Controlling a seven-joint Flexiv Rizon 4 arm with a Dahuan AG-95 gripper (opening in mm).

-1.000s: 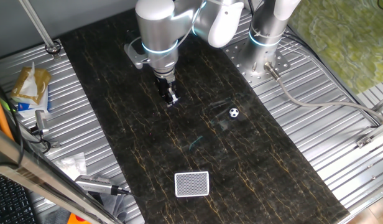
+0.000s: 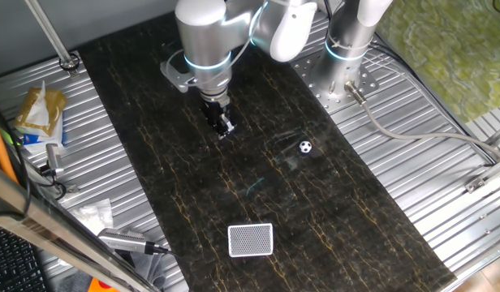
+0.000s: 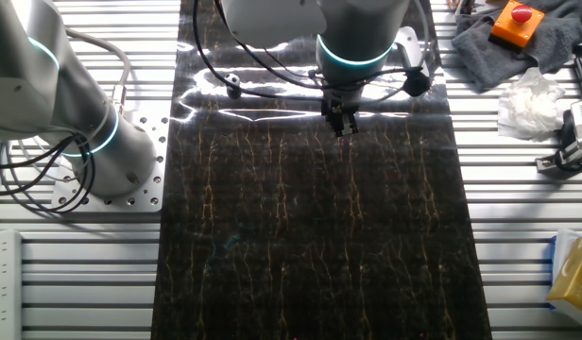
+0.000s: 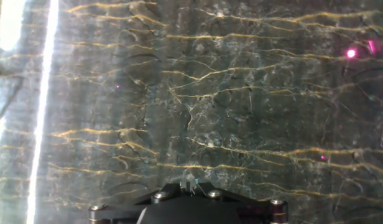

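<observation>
A small black-and-white soccer ball (image 2: pixel 305 147) rests on the dark marbled mat, on the side toward the robot's base. Nearer the front of that view lies a white rectangular mesh basket (image 2: pixel 250 241), with nothing visible in it. My gripper (image 2: pixel 226 130) hangs over the mat, left of the ball and apart from both things. In the wrist view the gripper appears shut, its tips close together with no object showing between them. The second exterior view shows the ball (image 3: pixel 233 85) behind a cable; the basket is out of sight there.
A tissue pack (image 2: pixel 40 109) and a grey handheld tool (image 2: pixel 124 241) lie off the mat on the left. An orange box with a red button (image 3: pixel 516 21) sits on a grey cloth. The mat (image 3: pixel 300 255) has wide bare room.
</observation>
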